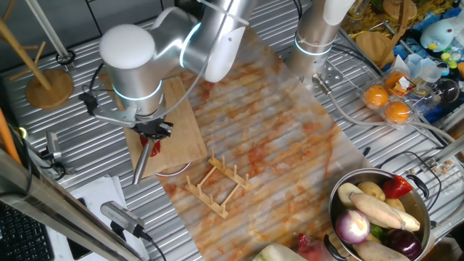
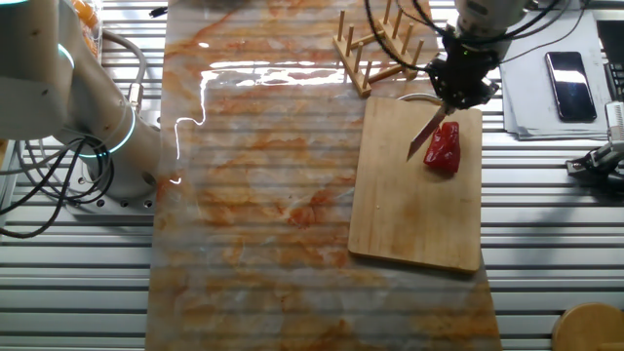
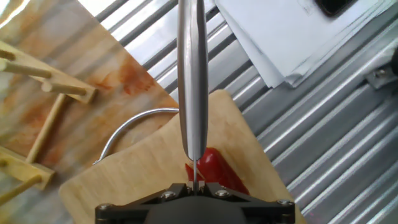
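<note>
A knife [image 3: 193, 74] with a metal handle is held in my gripper, whose fingers are shut on it near where handle meets blade. The thin blade [image 2: 425, 135] slants down in exterior view 2, its tip over the cutting board beside a red pepper piece [image 2: 444, 148]. On the wooden cutting board [image 2: 409, 219] the pepper lies toward the handle end. In the wrist view the red pepper [image 3: 219, 171] is partly covered by the knife and the gripper. Whether the blade touches the pepper or board, I cannot tell.
A wooden peg rack [image 1: 217, 187] stands close to the board's handle. At the lower right is a metal pot [image 1: 341, 217] of vegetables. Papers with a phone [image 2: 570, 86] lie beyond the board. The marbled mat [image 2: 263, 224] is largely clear.
</note>
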